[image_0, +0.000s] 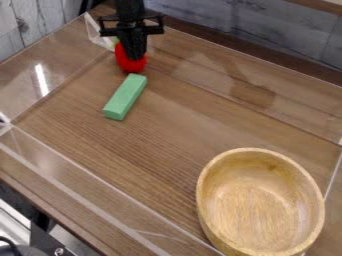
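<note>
My gripper (131, 50) is at the top of the camera view, dark and pointing down at a red rounded object (130, 62), its fingertips over the object's upper part. It looks shut, though I cannot tell whether anything is between the fingers. A green oblong block (124, 97) lies just below the red object on the wooden table (174, 140).
A large tan bowl (259, 200) fills the lower right. A translucent white item (104, 32) lies behind the gripper at the upper left. The middle and upper right of the table are clear.
</note>
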